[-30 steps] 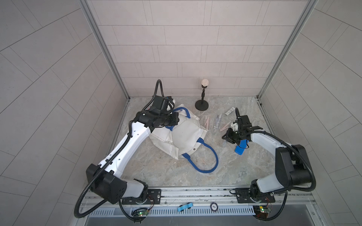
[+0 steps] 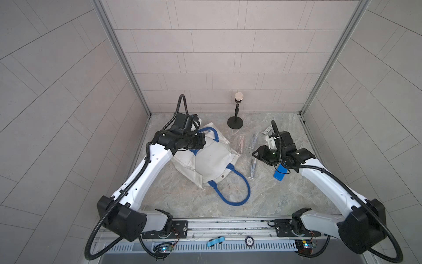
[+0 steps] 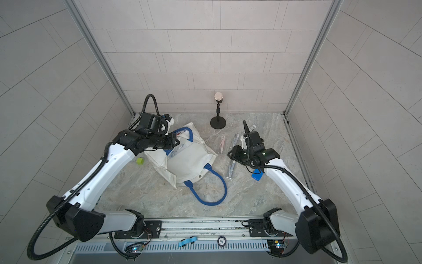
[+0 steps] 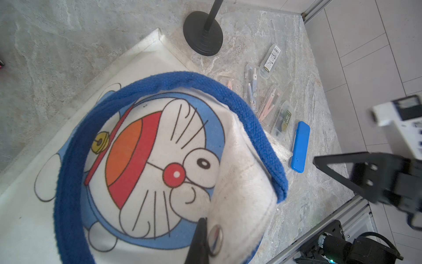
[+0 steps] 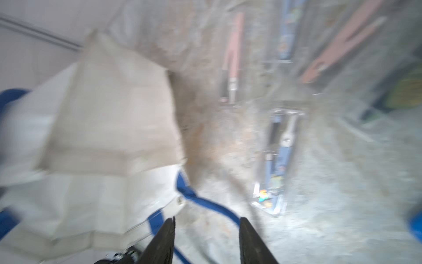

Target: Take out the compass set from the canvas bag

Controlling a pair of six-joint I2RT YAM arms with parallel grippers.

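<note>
The white canvas bag [image 2: 211,160] with blue handles [image 4: 259,132] lies on the table with its mouth partly open, a cartoon cat face [image 4: 145,176] printed on it. My left gripper [image 2: 197,141] is over its rear part, shut at the bag's flap by the metal snap; whether fabric is between the fingers is hard to see. My right gripper is open with nothing between its fingers, raised right of the bag. Clear compass cases lie right of the bag, among them a blue one [image 5: 277,162] and a pink one [image 5: 233,57].
A black stand [image 2: 235,121] is at the back. A blue box [image 4: 299,145] lies on the right under my right arm, and a small green block [image 3: 139,161] left of the bag. The front middle holds a loose handle loop.
My right arm has lifted and extended, its gripper moving up off the cases on the table. The bag shifted slightly left over the last second; my left arm moved slightly with it.
</note>
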